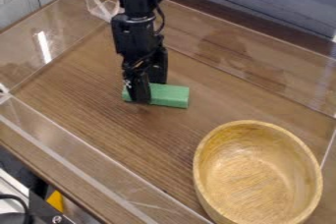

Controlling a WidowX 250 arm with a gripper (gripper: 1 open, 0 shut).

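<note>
A black robot gripper (144, 79) hangs from its arm in the upper middle, its fingertips low over a green rectangular block (170, 96) on the wooden table (92, 135). The gripper stands open, and one finger partly covers the block's left end. Whether it touches the block is unclear.
A large tan bowl (257, 159) fills the lower right. Blue-grey walls border the table at the back, and white panels at the left. The table's left and right middle are clear.
</note>
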